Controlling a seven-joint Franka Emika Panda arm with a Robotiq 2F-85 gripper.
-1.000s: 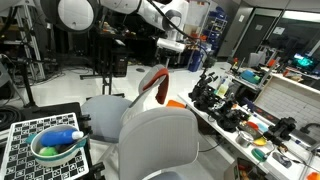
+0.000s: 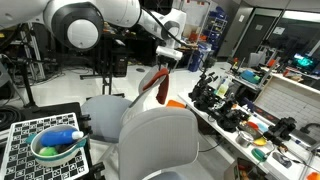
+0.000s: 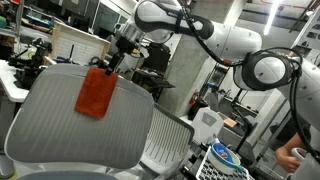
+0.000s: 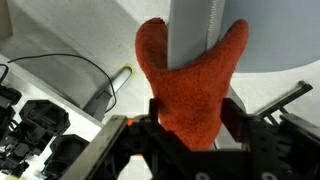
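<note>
A red cloth is draped over the top edge of a grey chair back, and in exterior view 2 the cloth hangs flat down one face of the chair back. From the wrist, the cloth straddles the chair's edge and fills the space ahead of the fingers. My gripper is open, its dark fingers apart on either side of the cloth's lower part in that view. Exterior view 2 puts the gripper close by the cloth's top; whether it touches cannot be told.
Another chair stands alongside. A bowl of coloured items rests on a black-and-white grid surface. Cluttered desks line the far side. In the wrist view a cable lies to the left.
The cloth and chairs stay where they were. Only a slight shift of the arm near the cloth shows.
</note>
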